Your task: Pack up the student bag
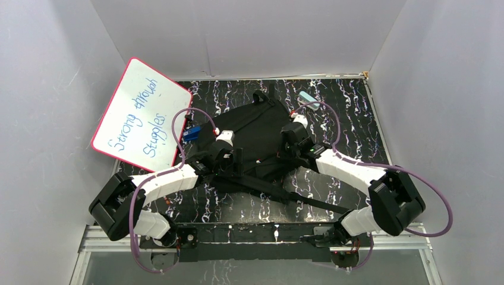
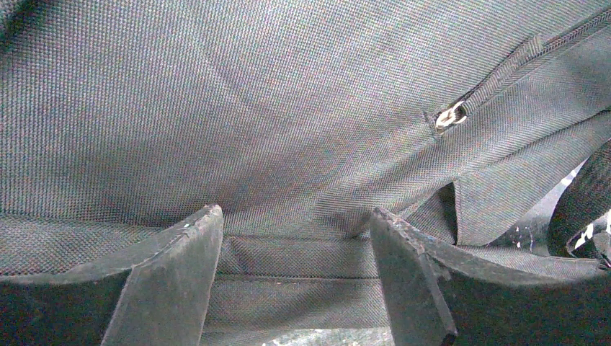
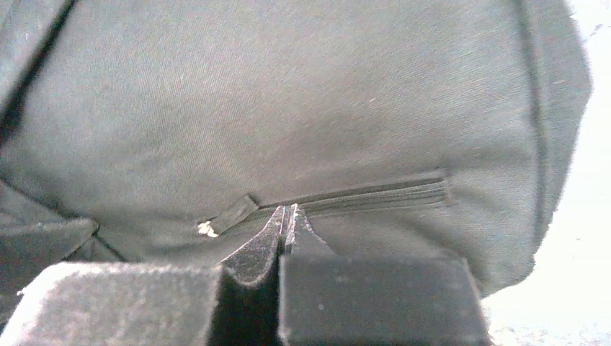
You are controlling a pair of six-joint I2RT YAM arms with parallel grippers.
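Observation:
A black bag (image 1: 255, 136) lies flat across the middle of the table, its top handle toward the back and its straps toward the front. My left gripper stands open over the bag's front left part, only cloth showing beyond its fingers. The right wrist view has a zipper (image 3: 382, 196) running across the bag's front, with the metal zipper pull (image 3: 207, 229) at its left end. My right gripper is shut just at the zipper line, right of the pull; nothing shows between its fingertips. In the left wrist view the pull (image 2: 451, 117) lies clear of the fingers.
Left of the bag leans a whiteboard (image 1: 142, 116) with blue writing. A blue item (image 1: 191, 133) sits between board and bag. Behind the bag to the right lies a pale blue item (image 1: 309, 101). A strap (image 1: 321, 204) stretches to the front right. Bare table shows at right.

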